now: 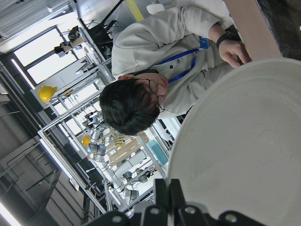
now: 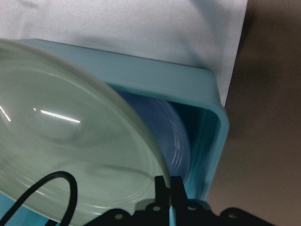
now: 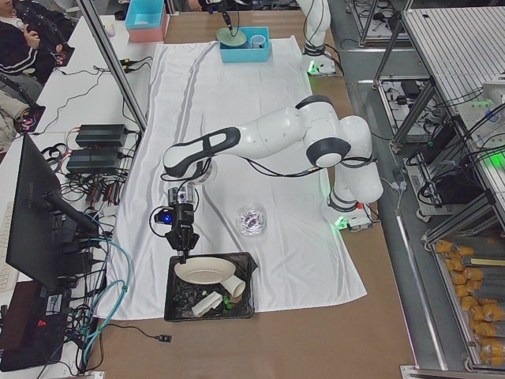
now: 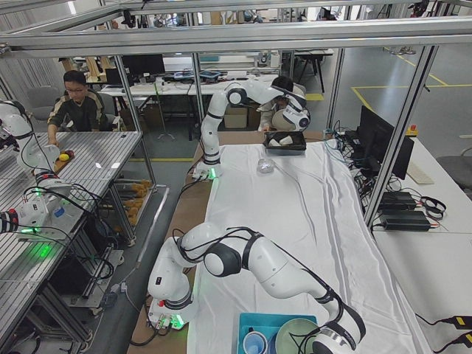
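A white oval plate (image 3: 205,269) is tilted up over a black bin (image 3: 181,308) holding white cylindrical pieces and a green item. My left gripper is shut on the plate's rim, which fills the right of the left wrist view. At the other end of the table my right gripper is shut on the rim of a pale green plate (image 2: 70,132), held tilted over a blue box (image 2: 193,80). Inside that box lie a blue dish (image 2: 167,136) and a cup (image 4: 255,341).
A clear wrapped item (image 3: 252,219) lies on the white cloth (image 3: 237,103), whose middle is otherwise clear. A monitor, cables and power units line one side. A person sits beyond the black bin.
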